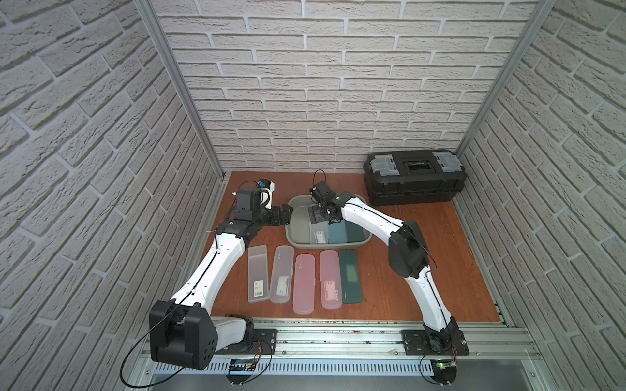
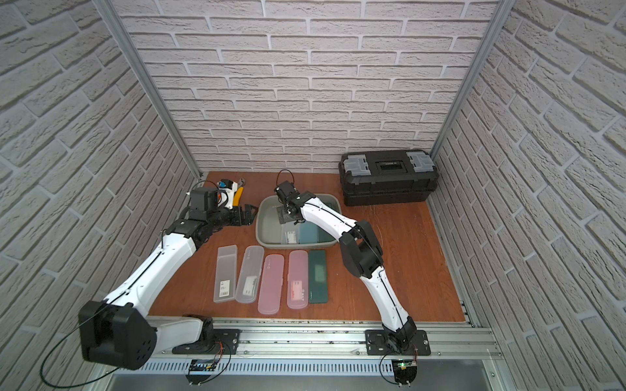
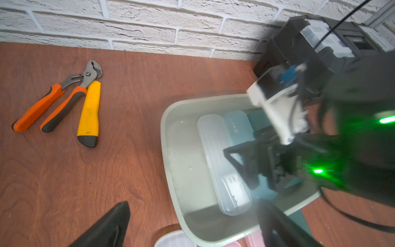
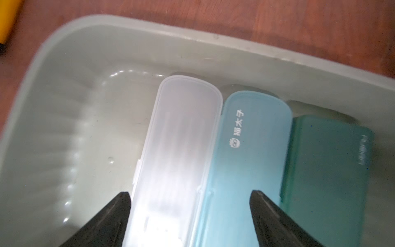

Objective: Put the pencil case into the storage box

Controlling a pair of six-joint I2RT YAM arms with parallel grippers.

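Observation:
Inside the pale green storage box (image 3: 174,193), a clear pencil case (image 4: 181,123), a light blue case (image 4: 253,152) and a dark green case (image 4: 329,173) lie side by side. The box's left side is bare. Over these cases my right gripper stands open, nothing between its fingers. My left gripper is open and empty near the box's left rim. In front of the box lie two clear cases (image 1: 258,270) (image 1: 281,270), two pink cases (image 1: 304,283) (image 1: 330,270) and a dark green case (image 1: 350,277).
A black toolbox (image 1: 414,176) stands at the back right. Orange-handled pliers (image 3: 76,96) and a yellow-handled tool (image 3: 90,113) lie on the table left of the box. The table's right side is otherwise bare wood.

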